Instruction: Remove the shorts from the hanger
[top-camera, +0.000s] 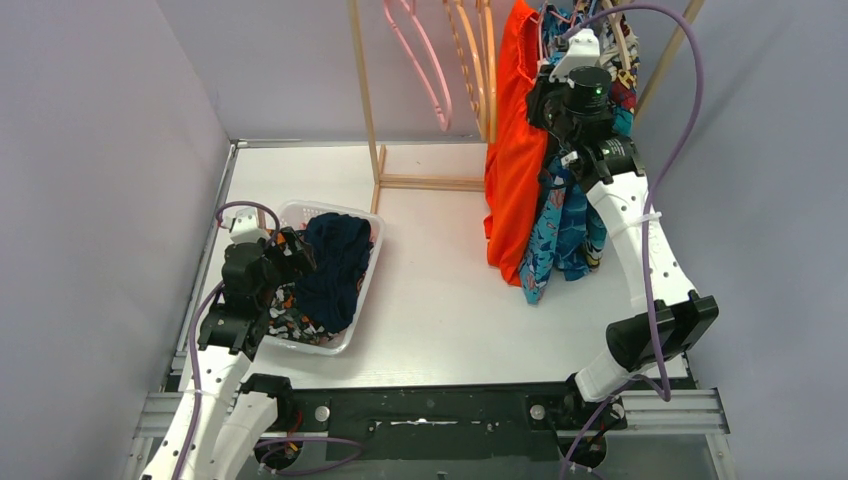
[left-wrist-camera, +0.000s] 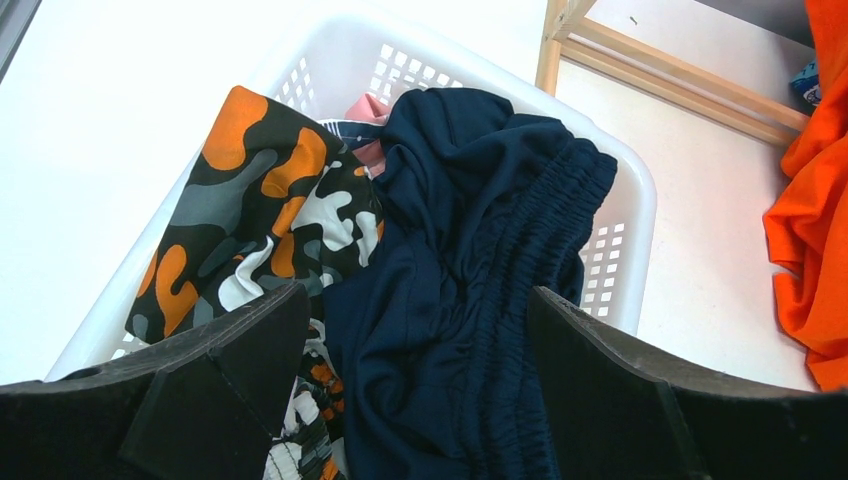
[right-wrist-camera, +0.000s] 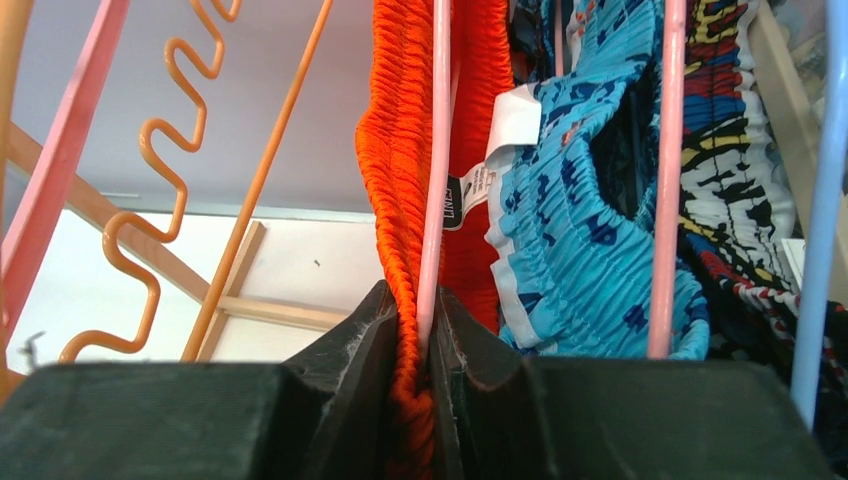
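Bright orange shorts (top-camera: 515, 190) hang from a pink hanger (right-wrist-camera: 437, 150) at the right of the rack. My right gripper is shut on their gathered orange waistband (right-wrist-camera: 388, 200), and the near side of the pink hanger runs down to the same fingertips. Whether the hanger itself is pinched too, I cannot tell. In the left wrist view my left gripper is open above the white basket (left-wrist-camera: 640, 210). Between and beyond its fingers lie navy shorts (left-wrist-camera: 420, 250) and camouflage cloth (left-wrist-camera: 260, 210), neither of them held.
Blue patterned shorts (right-wrist-camera: 575, 200) hang close to the right of the orange ones, with a blue hanger (right-wrist-camera: 820, 200) farther right. Empty pink hangers (top-camera: 430, 70) and orange-tan hangers (top-camera: 483, 80) are to the left. The white table (top-camera: 430, 300) is bare in the middle.
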